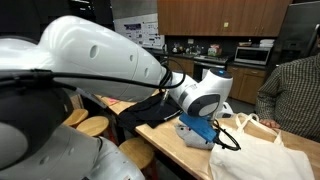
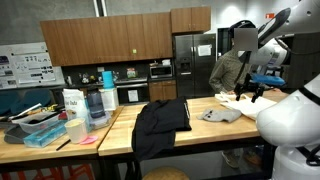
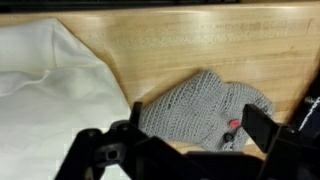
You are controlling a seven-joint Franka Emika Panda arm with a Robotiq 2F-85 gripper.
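Observation:
My gripper is open, its two dark fingers wide apart in the wrist view. Below them a grey knitted cloth (image 3: 185, 108) lies on the wooden table, with small red and black spots near one end. I cannot tell the height between the fingertips and the cloth. A white cloth or bag (image 3: 50, 115) fills the left of that view. In exterior view 1 the gripper (image 1: 225, 142) hangs over the table between the grey cloth (image 1: 193, 137) and the white one (image 1: 262, 158).
A black garment (image 2: 162, 130) is spread on the table, its near side hanging over the edge. Stools (image 1: 137, 152) stand in front. A counter at the left holds a blue-lidded container (image 2: 95, 104) and other items. Bare wood (image 3: 150, 45) shows beside the grey cloth.

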